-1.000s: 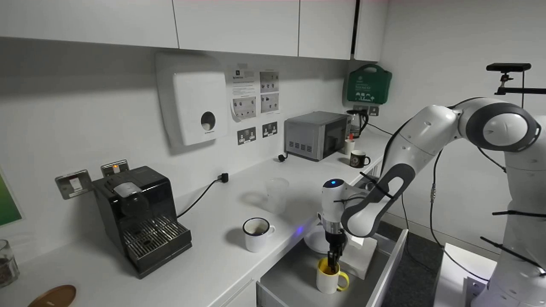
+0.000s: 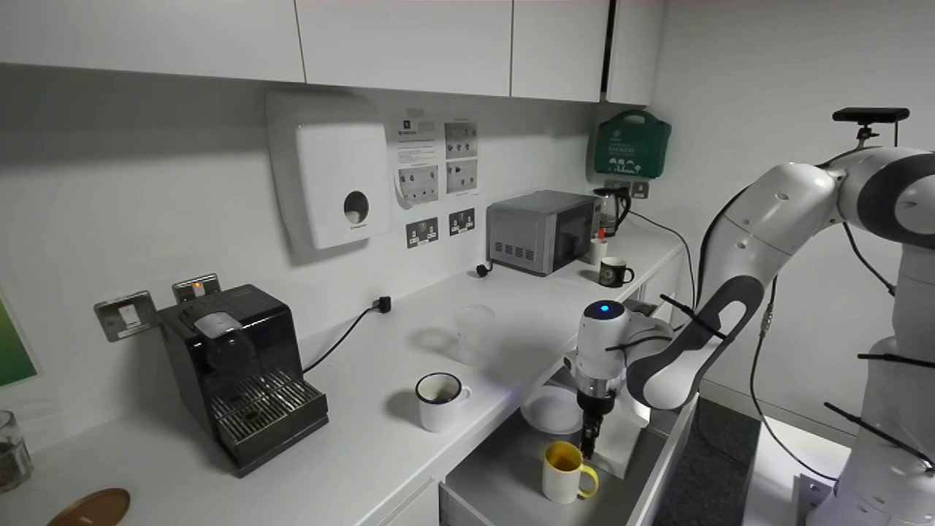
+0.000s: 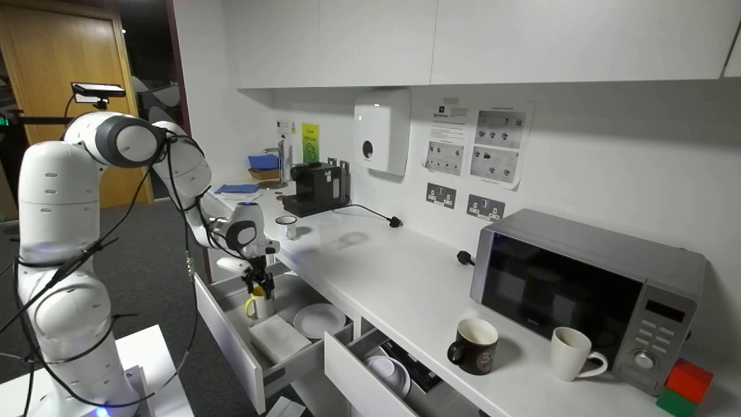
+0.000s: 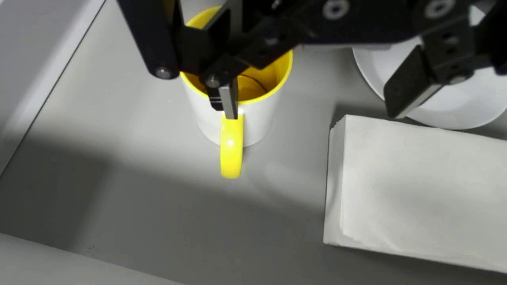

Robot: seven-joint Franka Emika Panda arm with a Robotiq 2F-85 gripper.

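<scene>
Inside the open drawer [image 2: 508, 464] a white mug [image 2: 554, 487] with a yellow inside and yellow handle [image 4: 231, 152] stands upright. My gripper is open above it, its fingers spread wide with nothing held between them. In the wrist view the left finger overlaps the mug's rim near the handle, while the right finger [image 4: 408, 85] is off to the side, over the gap by the plate. Whether the left finger touches the mug, I cannot tell. Exterior view 2 has the gripper [image 3: 259, 281] just over the mug [image 3: 263, 308].
A white plate [image 3: 319, 320] and a pale box-like stack [image 4: 418, 190] share the drawer. On the counter are a white dark-rimmed mug [image 2: 436, 412], a black coffee machine [image 2: 245, 368], a dark mug [image 3: 474, 347] and a cream mug [image 3: 569, 354]. A second drawer [image 3: 361, 382] is open.
My arm and gripper have shifted right and slightly up in exterior view 1, from over the yellow mug's opening to its handle side. The mug looks unmoved.
</scene>
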